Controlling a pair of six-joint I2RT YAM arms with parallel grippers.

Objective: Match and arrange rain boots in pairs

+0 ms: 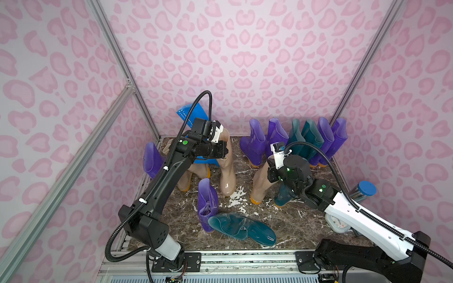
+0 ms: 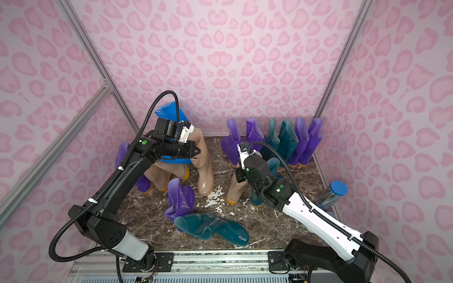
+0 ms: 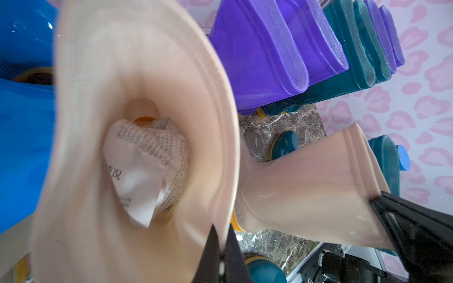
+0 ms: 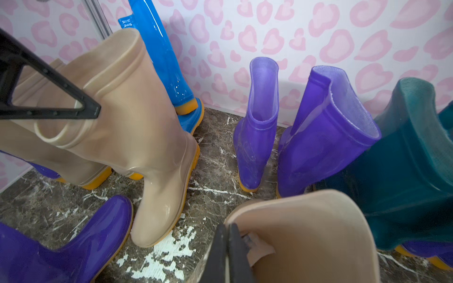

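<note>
My left gripper is shut on the rim of a beige boot [image 1: 227, 176], which stands nearly upright, toe toward the front; crumpled paper [image 3: 146, 165] sits inside it. In the right wrist view, my right gripper is shut on the rim of a second beige boot [image 1: 261, 185], tilted, to the right of the first. Further beige boots [image 1: 200, 168] lie partly hidden behind the left arm. Blue boots [image 1: 194, 115] lie at the back left. A purple boot [image 1: 207, 205] and a teal boot [image 1: 240, 228] lie in front.
Along the back right stand purple boots [image 1: 254, 139], teal boots [image 1: 309, 134] and more purple boots [image 1: 335, 136] in a row. Another teal boot [image 1: 283, 194] is partly behind the right arm. A blue-capped container [image 1: 366, 188] is at the right edge. White scraps lie on the floor between the beige boots.
</note>
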